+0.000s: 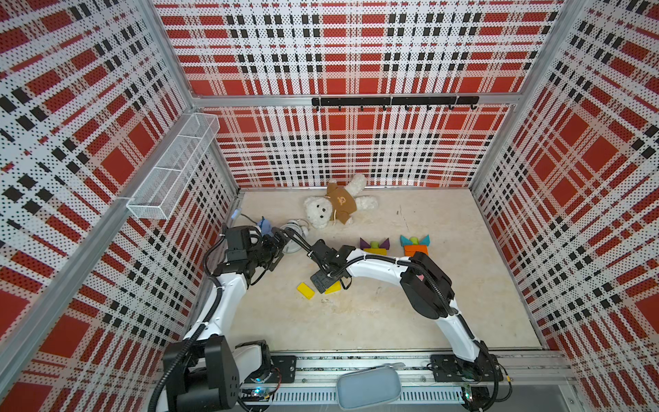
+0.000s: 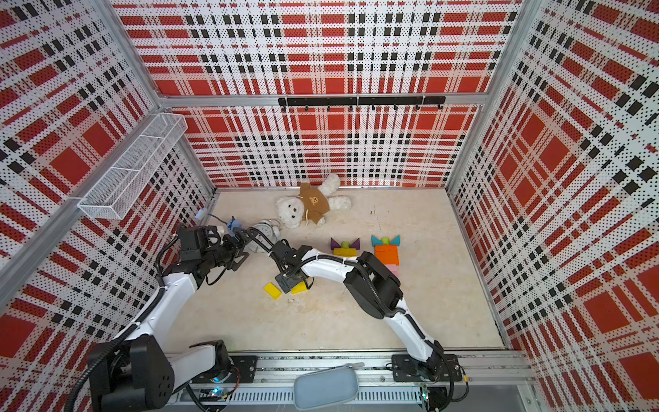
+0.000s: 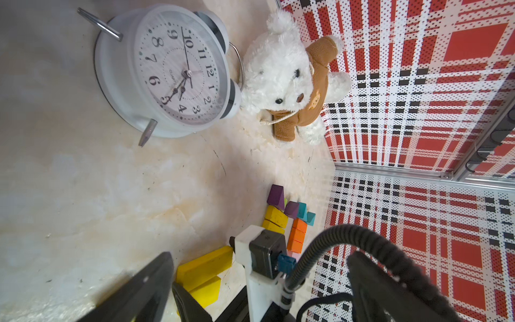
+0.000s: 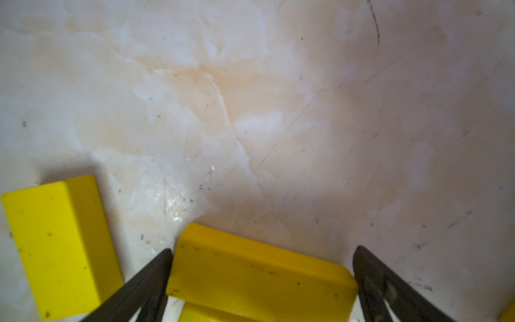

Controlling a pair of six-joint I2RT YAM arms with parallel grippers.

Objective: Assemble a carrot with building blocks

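Note:
Two assemblies stand right of centre: purple and green pieces on yellow blocks [image 2: 344, 252], and cyan and green pieces on orange blocks [image 2: 386, 254] with pink below. A loose yellow block [image 4: 61, 244] lies flat at the front left; beside it another yellow block [image 4: 260, 273] sits between the fingertips of my open right gripper, low over it, with a further yellow piece underneath or beside it. Whether the fingers touch it is unclear. My open left gripper is at the left, near the alarm clock, facing the blocks.
A white alarm clock [image 3: 155, 69] and a teddy bear [image 1: 343, 202] lie at the back. A wire basket [image 1: 171, 168] hangs on the left wall. The right and front parts of the table [image 1: 480, 309] are mostly clear.

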